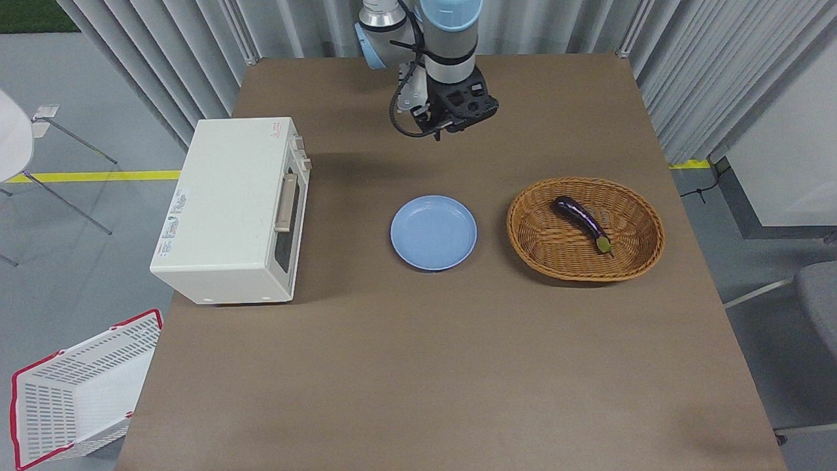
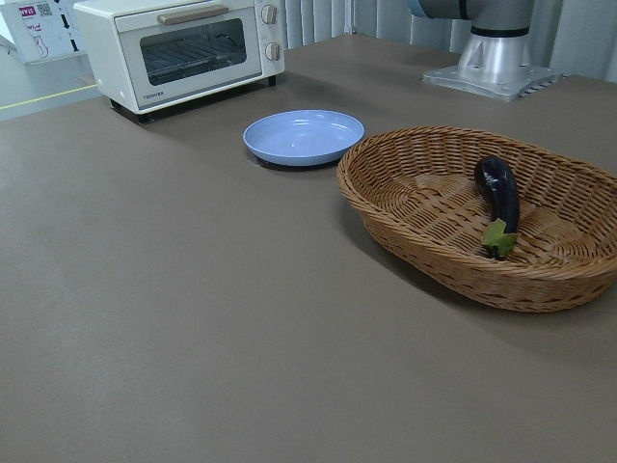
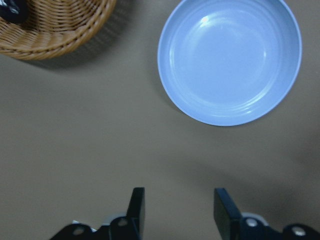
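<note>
An eggplant (image 1: 580,221) lies in a wicker basket (image 1: 541,243) on the right of the table, also seen in the left view. Left of the basket is an empty blue plate (image 1: 433,232). The robot's gripper is open, high at the back of the table in the front view, with nothing between its fingers. In the wrist view the plate (image 3: 229,62) and part of the basket (image 3: 65,40) lie below and beyond the fingertips.
A white toaster oven (image 1: 217,210) with its door shut stands on the left of the table. The near half of the table (image 1: 447,377) is clear. A white plastic crate (image 1: 82,392) is off the table at lower left.
</note>
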